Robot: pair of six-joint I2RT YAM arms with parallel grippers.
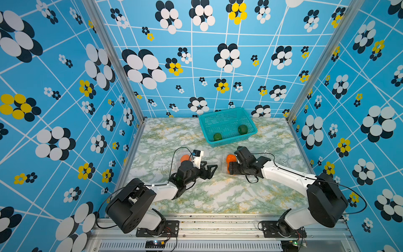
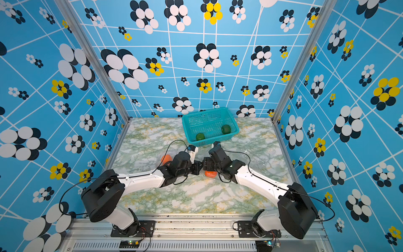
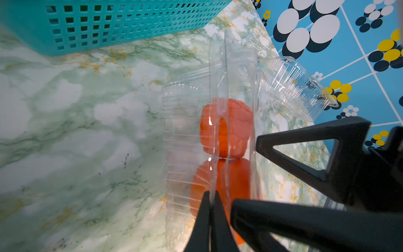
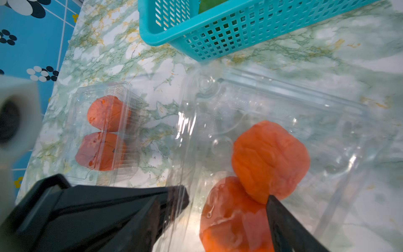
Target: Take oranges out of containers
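Two oranges (image 4: pixel 270 159) lie in a clear plastic container (image 4: pixel 352 155), touching each other. My right gripper reaches over this container from the right, open, its fingers spread above the nearer orange (image 4: pixel 235 218) in the right wrist view. Coming from the left, my left gripper is shut at the container's left edge, with thin clear plastic running down into its fingertips. A second clear container (image 4: pixel 71 126) stands farther left, holding two more oranges (image 4: pixel 107 113); the left arm partly hides it in the top left view.
Behind the containers is a teal basket (image 1: pixel 205 130) with two green fruits (image 1: pixel 242 129). Another clear container (image 3: pixel 293 84) lies on the right of the table. The front strip of marble tabletop (image 1: pixel 210 197) is clear.
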